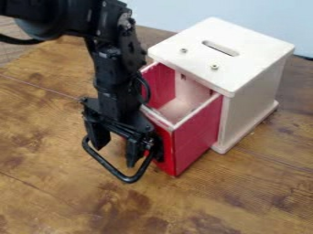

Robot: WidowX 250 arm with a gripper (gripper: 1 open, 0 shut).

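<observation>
A cream wooden cabinet [251, 96] with a slot and two knobs on top has a red-sided drawer [189, 137] pulled out toward the front. The drawer's pale interior looks empty. My black gripper [120, 144] is low at the drawer's left front, close against or beside its red face. Its black hardware and a looped cable hide whether the fingers are open or shut, and I cannot tell whether they touch the drawer.
The wooden table [55, 183] is clear on the left and in front. A pale wall rises at the back right, behind the cabinet.
</observation>
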